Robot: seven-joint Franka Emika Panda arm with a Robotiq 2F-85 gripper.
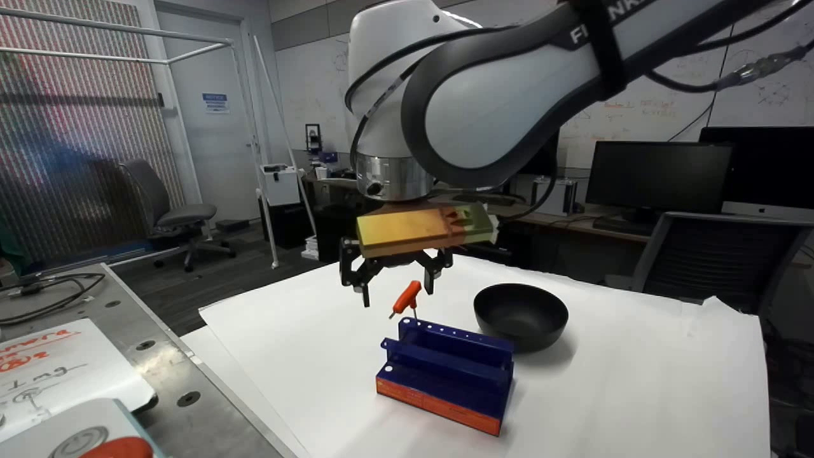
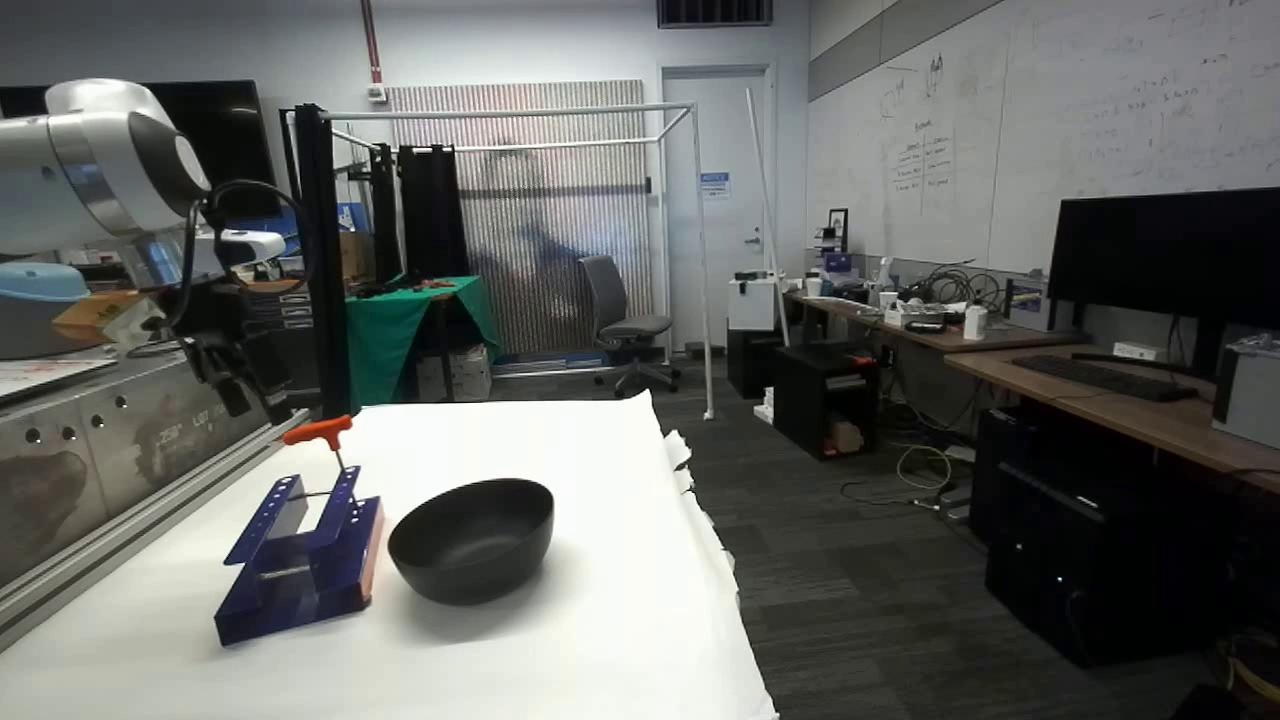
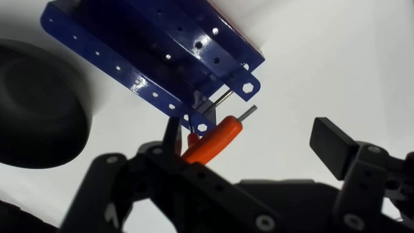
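Observation:
A T-handled hex key with an orange handle (image 1: 407, 297) stands in an end hole of the blue metal rack (image 1: 450, 347), its handle above the rack's top. My gripper (image 1: 398, 297) is open over that end of the rack, nothing held between its fingers. In the wrist view the orange handle (image 3: 214, 142) lies close by the left finger (image 3: 173, 132), which hides part of it. The right finger (image 3: 332, 147) is well apart from it, over bare white table. From the side, the gripper (image 2: 259, 406) appears above and to the left of the orange handle (image 2: 318, 432).
A black bowl (image 1: 521, 317) sits on the white table covering (image 1: 626, 381) close beside the rack. Free table surface lies beyond the bowl and around the rack. A metal-edged bench (image 1: 200, 397) borders the table.

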